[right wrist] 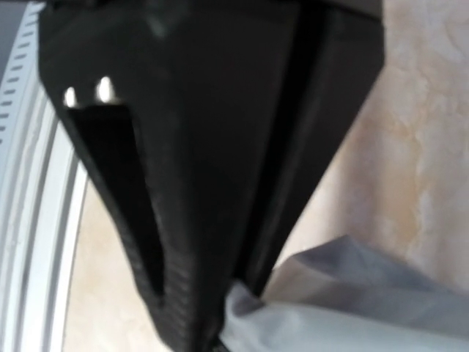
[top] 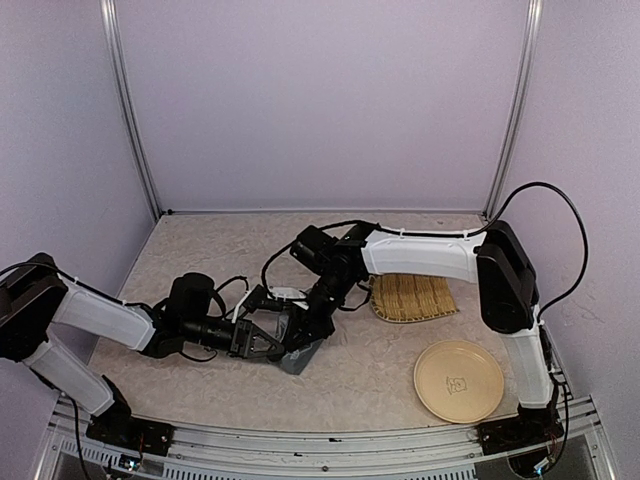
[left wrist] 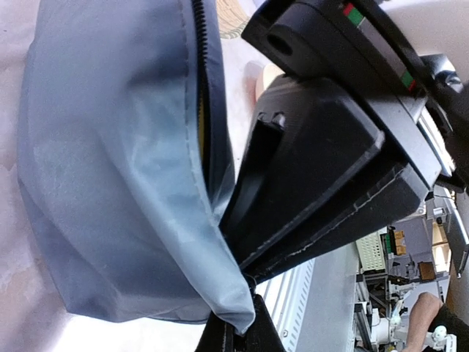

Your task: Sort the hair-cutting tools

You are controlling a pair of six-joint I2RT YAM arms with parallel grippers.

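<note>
A grey zippered pouch point(left wrist: 110, 161) point(top: 298, 360) lies at the front middle, mostly under both arms in the top view. My left gripper point(top: 270, 350) is shut on a corner of it. The zipper runs along one side, with a sliver of yellow showing inside. My right gripper point(top: 300, 335) is pressed close beside the left one at the pouch; its black fingers point(right wrist: 205, 183) fill the right wrist view, blurred, with grey fabric point(right wrist: 344, 323) at their tips. How far it is open does not show.
A woven bamboo tray point(top: 412, 298) stands at the back right, its back edge under my right arm. A round beige plate point(top: 458, 370) lies at the front right. The back left of the table is clear.
</note>
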